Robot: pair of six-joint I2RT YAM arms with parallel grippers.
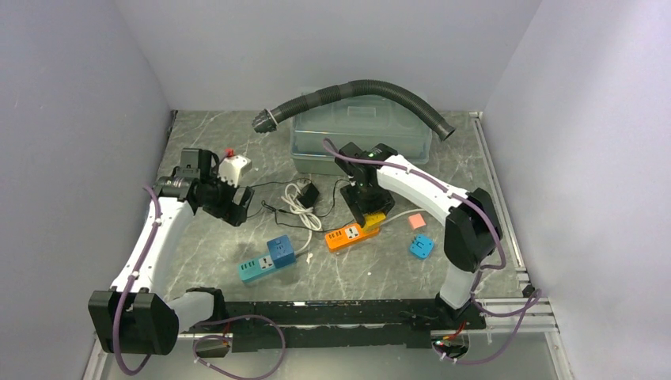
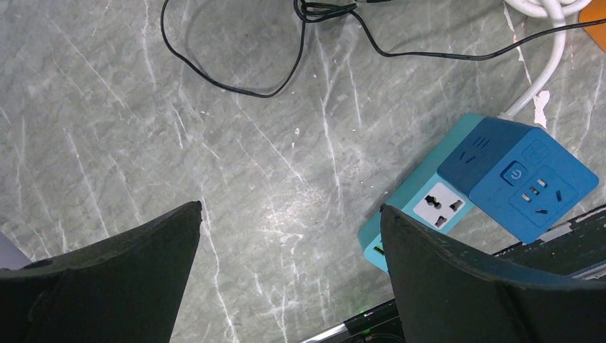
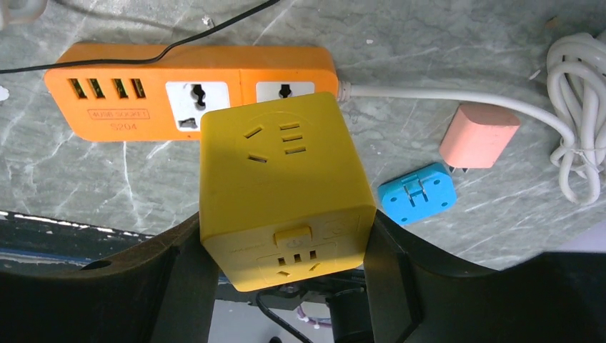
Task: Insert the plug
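A yellow cube plug (image 3: 282, 171) fills the middle of the right wrist view, with my right gripper closed against its two sides. The cube covers part of the orange power strip (image 3: 143, 93), near the end where the white cord leaves. Whether its prongs touch the strip's socket is hidden beneath it. At the left, my left gripper stands open over bare table, nothing between its fingers. A blue cube plug (image 2: 525, 179) sits on the end of the teal power strip (image 2: 421, 189).
A pink charger (image 3: 480, 136) and a flat blue adapter (image 3: 418, 193) lie right of the orange strip. Black cable and a black adapter (image 1: 308, 195) lie mid-table. A lidded clear box (image 1: 360, 131) stands at the back.
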